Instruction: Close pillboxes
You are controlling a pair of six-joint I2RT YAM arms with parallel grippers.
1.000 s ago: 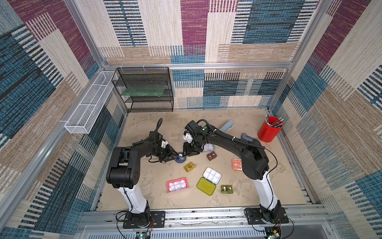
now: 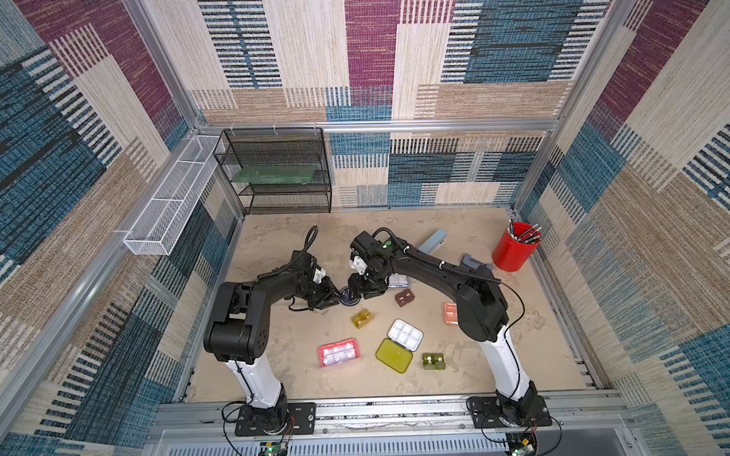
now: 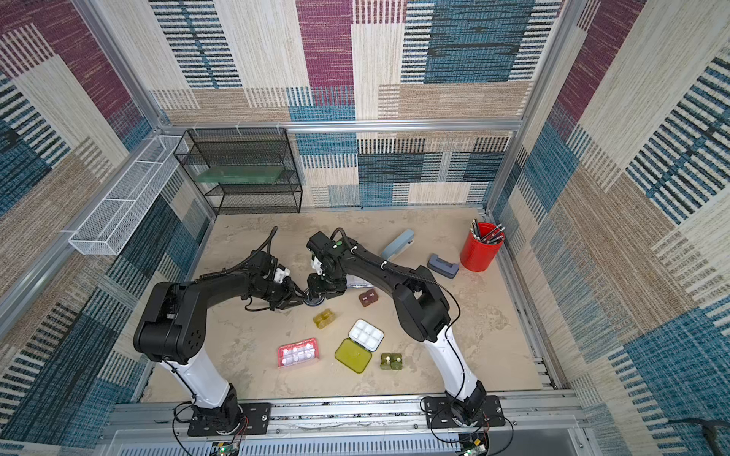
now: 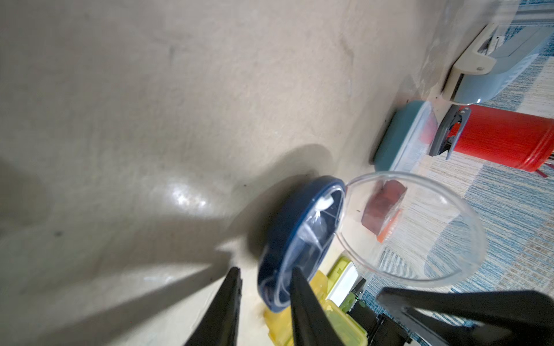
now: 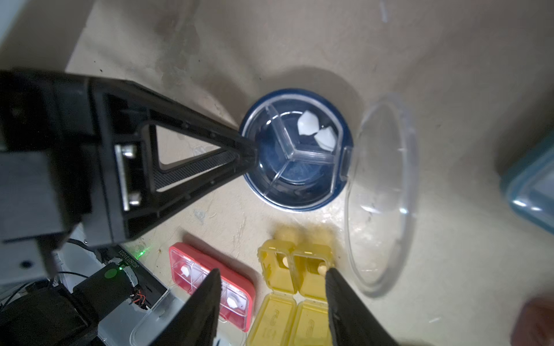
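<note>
A round blue pillbox with white pills sits between my grippers, its clear lid raised on the hinge. My left gripper is at the box's near end, fingers apart; whether it grips the rim is unclear. In the right wrist view its black finger reaches the box's side. My right gripper hovers over the box's near side, fingers open. A yellow pillbox lies open nearby. Other pillboxes stand around: pink, white-and-olive with lid open, olive, brown, orange.
A red pen cup and grey stapler are at the back right, with a light blue stapler at the back. A wire rack stands at the back left. The table's front left is clear.
Both grippers have shifted slightly right in the top left view, with the round pillbox moving slightly the same way.
</note>
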